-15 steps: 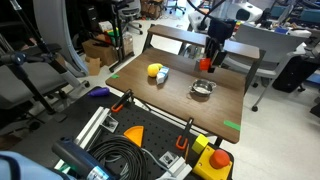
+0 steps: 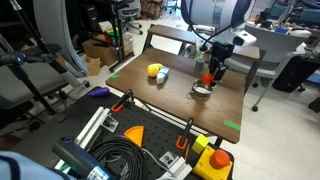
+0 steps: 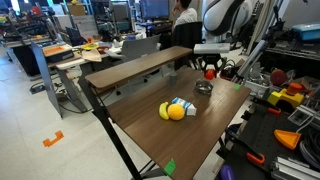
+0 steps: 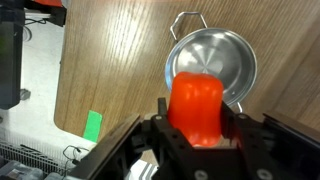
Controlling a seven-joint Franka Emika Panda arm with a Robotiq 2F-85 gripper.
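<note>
My gripper [image 2: 208, 72] is shut on a smooth red-orange object [image 4: 197, 105], which fills the space between its fingers in the wrist view. Close to the object lies a silver two-handled metal pot [image 4: 215, 52], resting on the brown wooden table [image 2: 165, 95]. Seen from above, the red object overlaps the pot's near rim and hides part of its inside. In exterior view 2 the object [image 3: 210, 74] appears just above and behind the pot [image 3: 204, 88]. Whether it touches the pot, I cannot tell.
A yellow round item [image 3: 176, 113] and a blue-and-white item [image 3: 187, 105] sit together on the table, away from the pot. Green tape [image 4: 94, 126] marks the tabletop near an edge. Tools and black cable [image 2: 118, 158] fill the bench in front.
Over the last second my gripper has come down with the red object, bringing it lower and nearer the pot. The pot and the yellow and blue items have stayed put.
</note>
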